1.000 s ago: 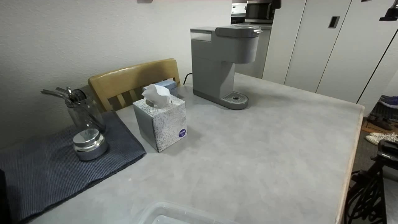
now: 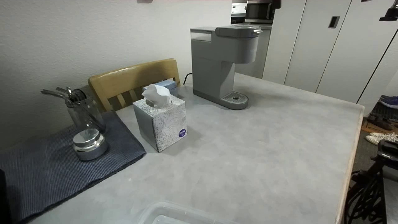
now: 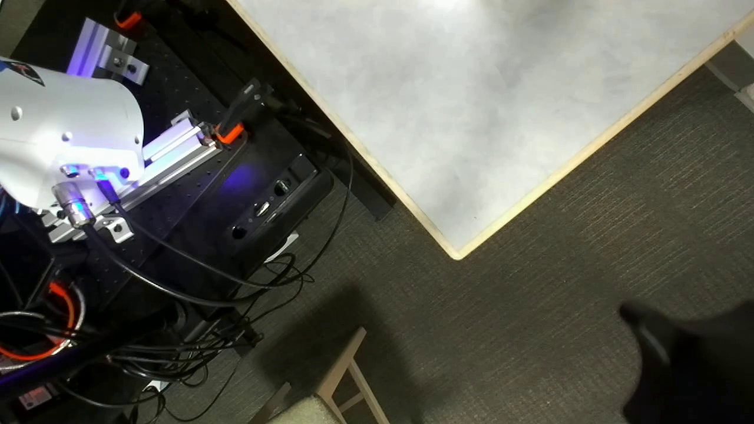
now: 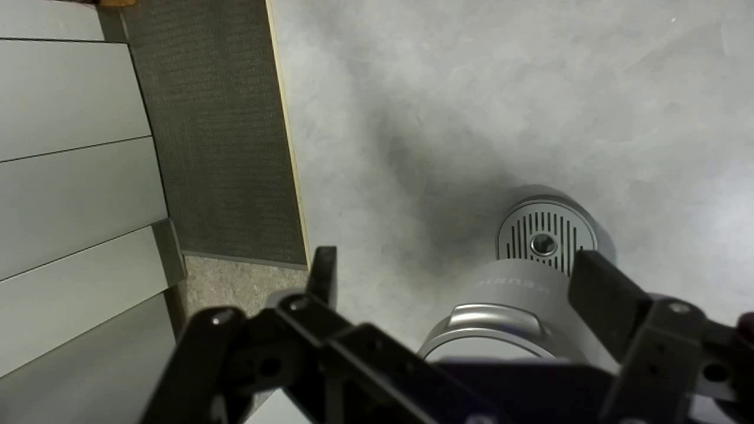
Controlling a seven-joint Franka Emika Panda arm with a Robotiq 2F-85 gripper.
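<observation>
A grey coffee maker (image 2: 225, 56) stands upright at the back of the table, its lid closed, its drip tray (image 2: 235, 97) bare. Seen from above in the wrist view, its silver lid handle (image 4: 496, 318) and slotted drip tray (image 4: 544, 233) lie in the lower right part. My gripper is open above the machine, its two fingers wide apart, with the lid handle showing lower down between them. Nothing is held. How far the fingers are above the lid I cannot tell. Exterior view 1 shows a black fingertip of the gripper at its top edge.
A tissue box (image 2: 164, 121) stands left of the coffee maker. On the blue mat (image 2: 56, 168) are a jar of utensils (image 2: 85, 112) and a silver-lidded jar (image 2: 89, 145). A clear plastic container (image 2: 175, 214) is at the front edge. The table's right side is free.
</observation>
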